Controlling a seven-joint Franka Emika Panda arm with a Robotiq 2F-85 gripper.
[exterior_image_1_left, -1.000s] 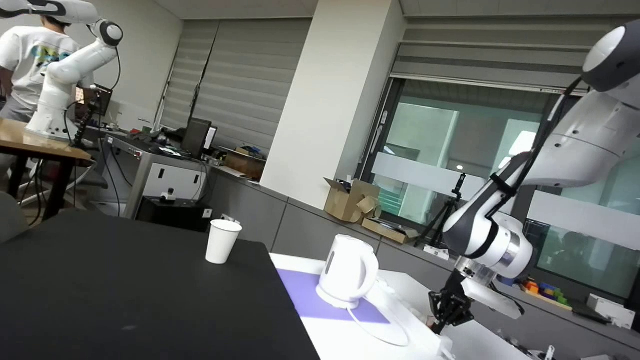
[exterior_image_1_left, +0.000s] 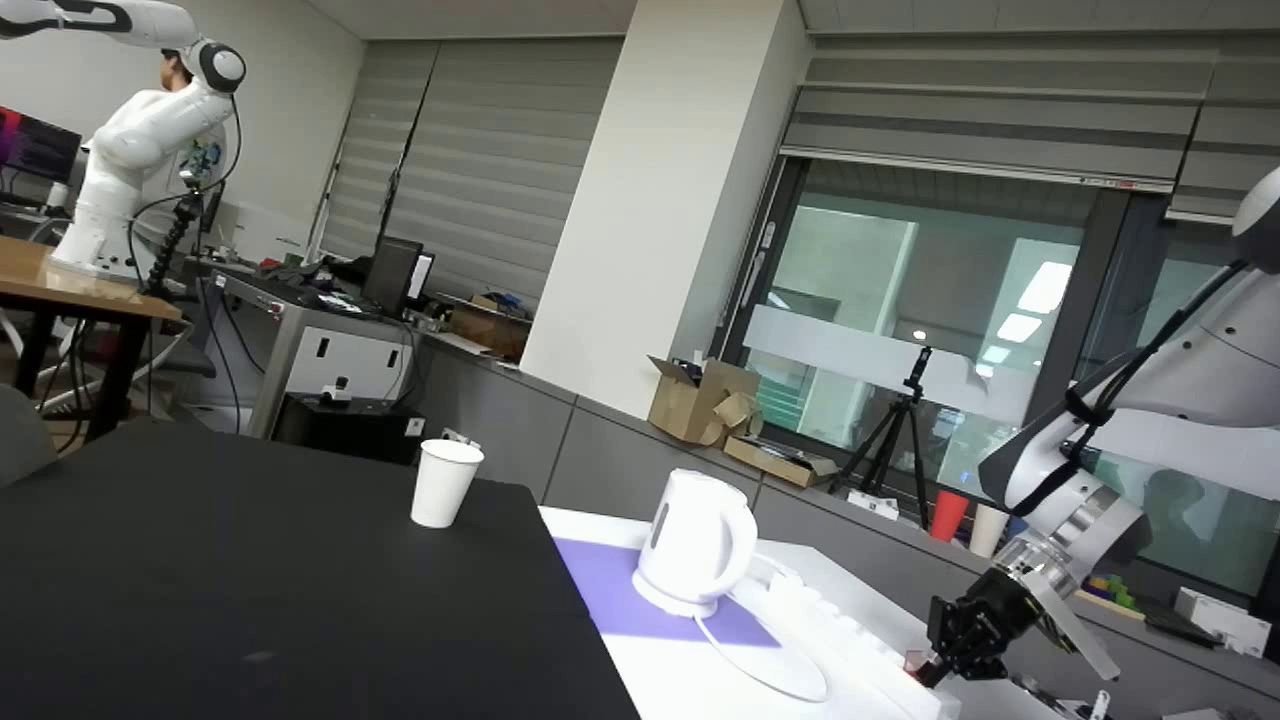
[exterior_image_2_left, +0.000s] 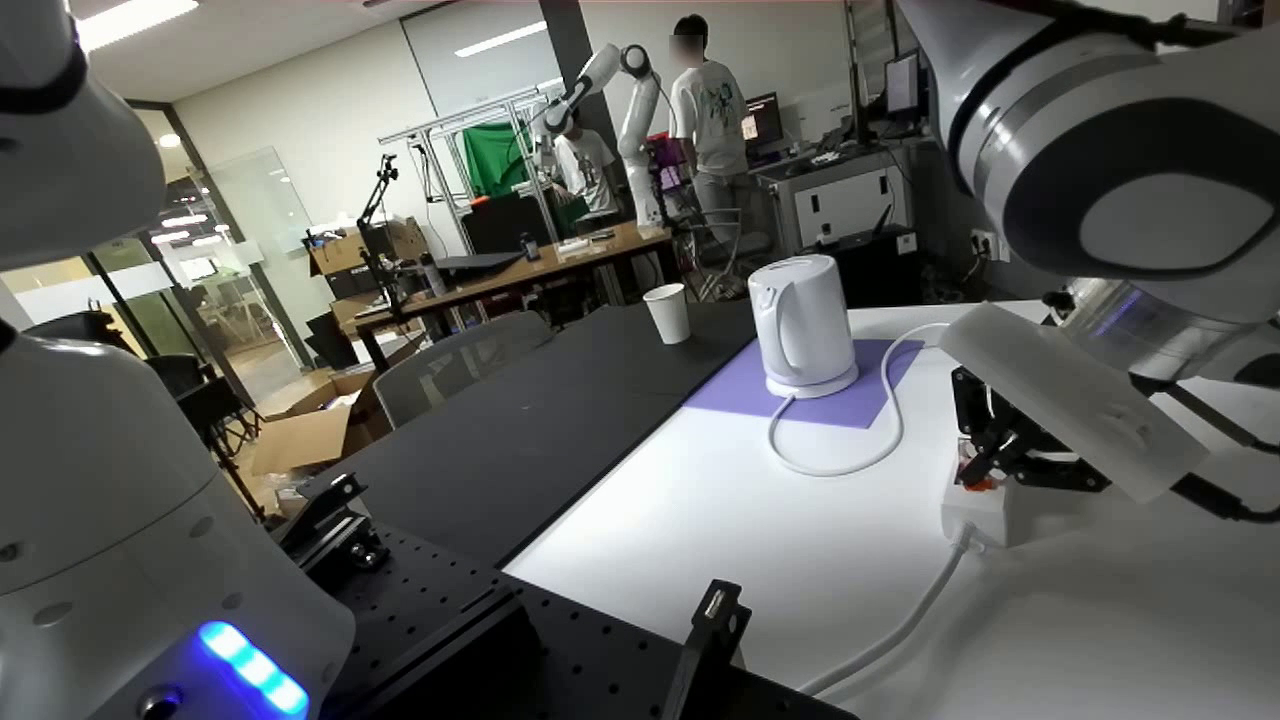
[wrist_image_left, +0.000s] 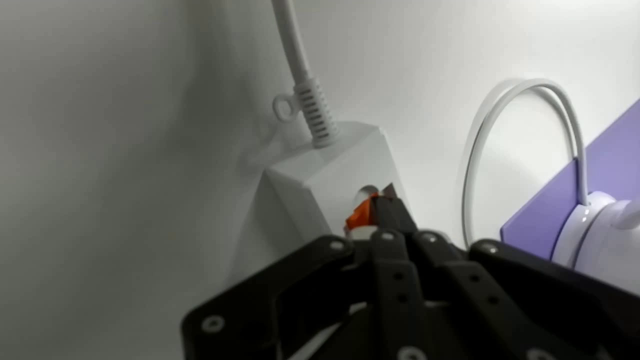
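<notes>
A white power strip (exterior_image_2_left: 980, 516) lies on the white table, with a thick white cord leaving its near end. In the wrist view the strip's end (wrist_image_left: 336, 183) shows a round hole and an orange-red switch (wrist_image_left: 361, 213). My gripper is shut, its black fingertips right at that switch; nothing shows held between them, and whether they press on it I cannot tell. From outside, the gripper (exterior_image_1_left: 926, 674) points down at the strip's end. A white kettle (exterior_image_2_left: 804, 324) stands upright on a purple mat (exterior_image_2_left: 732, 386), its thin cord (exterior_image_2_left: 890, 396) looping towards the strip.
A white paper cup (exterior_image_1_left: 445, 482) stands upright near the corner of the black table (exterior_image_1_left: 276, 576). Open white tabletop (exterior_image_2_left: 720, 540) lies in front of the kettle. Black rail fixtures (exterior_image_2_left: 708, 654) sit beside the table's near edge.
My gripper and arm have moved right and slightly down in exterior view 1. More of the power strip shows, and the kettle cord's loop reaches slightly farther right. Kettle and cup have stayed put.
</notes>
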